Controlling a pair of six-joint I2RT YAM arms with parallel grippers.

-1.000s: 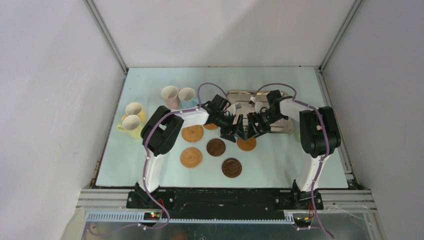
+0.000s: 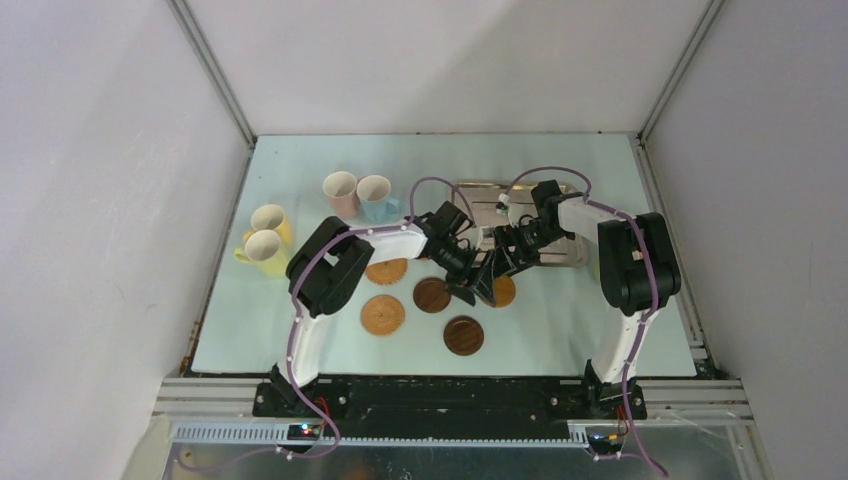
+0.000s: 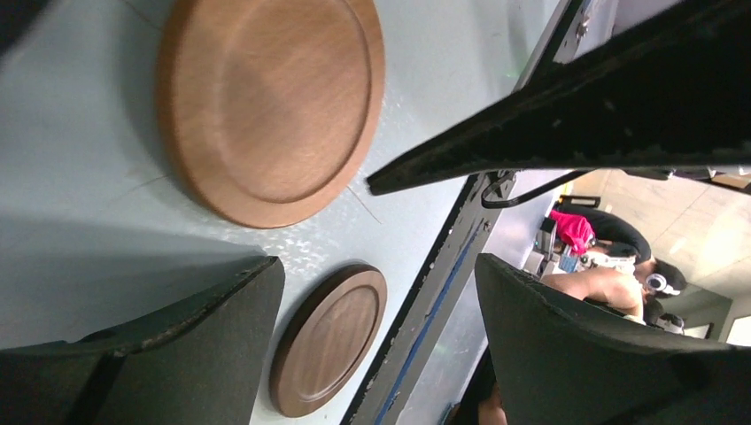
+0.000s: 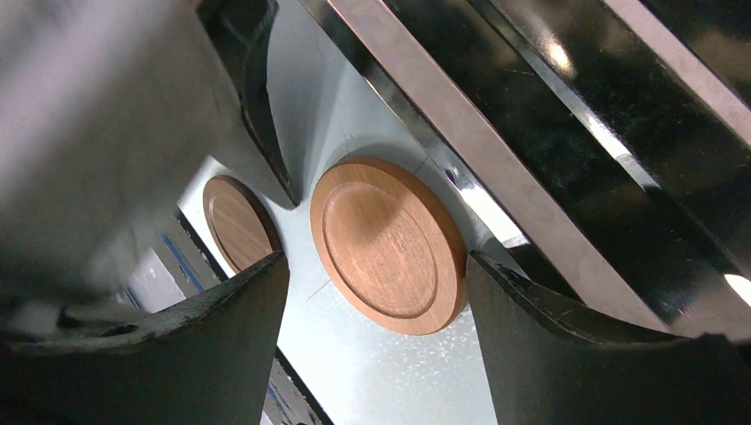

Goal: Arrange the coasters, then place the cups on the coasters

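Note:
A light brown coaster [image 2: 503, 291] lies flat near the table's middle, partly beside my left gripper [image 2: 470, 290]. That gripper's fingers stand apart with nothing between them, low over the table. In the left wrist view a round coaster [image 3: 274, 97] lies beyond the left gripper. My right gripper [image 2: 503, 260] is close by on the right, also open and empty. A coaster [image 4: 390, 243] shows between the right gripper's [image 4: 379, 261] spread fingers. At the back left stand a pink cup [image 2: 340, 195] and a blue cup [image 2: 378, 198]; yellow cups [image 2: 263, 250] stand farther left.
A metal rack [image 2: 565, 252] lies behind the grippers, its edge close to the right one. Dark coasters [image 2: 463, 336] and woven coasters [image 2: 382, 315] lie toward the front. Both grippers nearly touch. The table's right front is clear.
My left gripper has moved forward toward the table's front. The light brown coaster has slid slightly to the right. The right arm stays almost still, and the cups have not moved.

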